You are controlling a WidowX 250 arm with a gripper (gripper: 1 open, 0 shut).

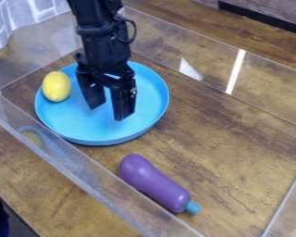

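Note:
A black gripper [108, 93] on its arm hangs over a blue plate [101, 128], its fingers open and slightly above the plate's middle. A yellow oblong object [56, 85] lies on the plate's left side, left of the gripper and apart from it. In the lower middle, outside the plate, lies a purple eggplant-like object [154, 182] with a teal tip. Whether anything small is under the fingers is hidden.
A wooden table [237, 139] extends around the plate, with free room to the right. Clear plastic edges run along the left and lower-left, and further clear edges show at the top and far right.

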